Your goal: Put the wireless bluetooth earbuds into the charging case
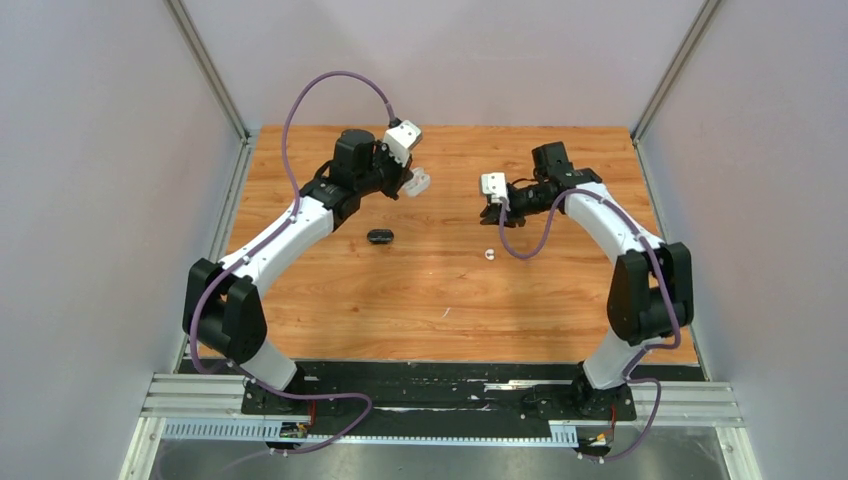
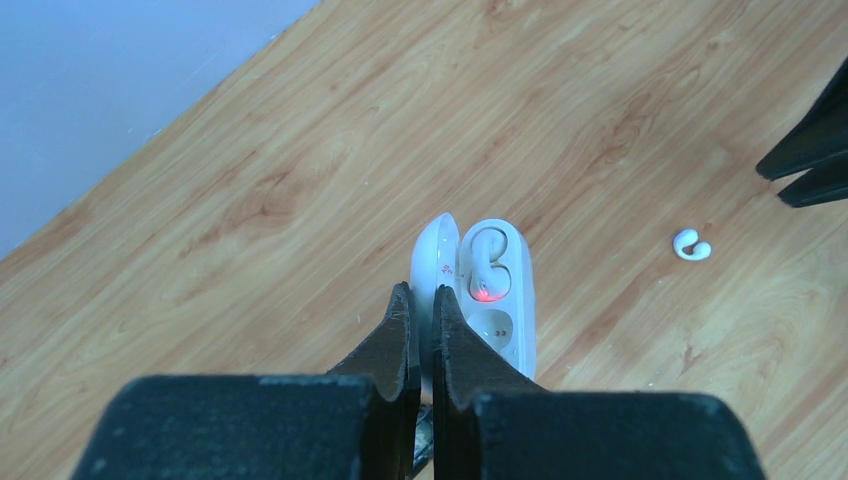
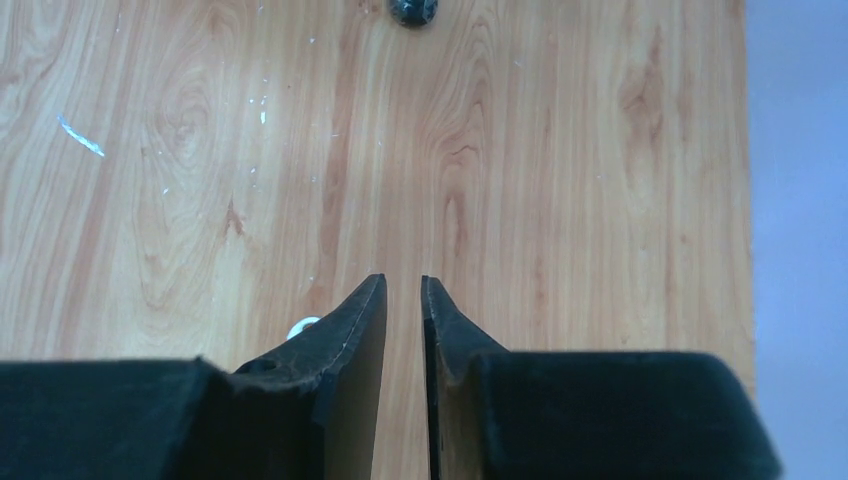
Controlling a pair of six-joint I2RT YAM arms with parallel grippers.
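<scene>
The white charging case [image 2: 525, 300] hangs above the table with its lid up, and my left gripper is shut on the thin lid. One white earbud [image 2: 485, 260] lies in the upper socket, where a red light shows; the lower socket [image 2: 492, 325] is empty. Another white earbud [image 1: 489, 254] rests on the wood at right of centre, and its curved edge also shows in the right wrist view. My right gripper is above the table, up and away from that earbud. Its fingers stand slightly apart with nothing visible in the narrow gap.
A small dark, glossy object [image 1: 380, 236] lies on the table left of centre, below the left arm. A thin pale strip [image 1: 446, 312] is near the front. Much of the wooden table [image 1: 420, 280] is clear.
</scene>
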